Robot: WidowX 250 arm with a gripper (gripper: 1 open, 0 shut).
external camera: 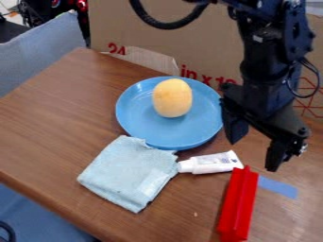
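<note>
My gripper [262, 137] is at the right, open, its dark fingers hanging above the table just right of the blue plate and over the area behind the white tube [209, 164]. A yellow, egg-shaped object [172, 97] sits on the blue plate [139, 122]. A folded light-blue cloth [127, 173] lies front-left of the plate. A red oblong object [237, 205] lies at the front right, beside a strip of blue tape [278, 187].
Bare wooden table [51, 123] spreads to the left. A cardboard box [164, 38] stands behind the plate. Blue-grey padded surfaces border the table at the left.
</note>
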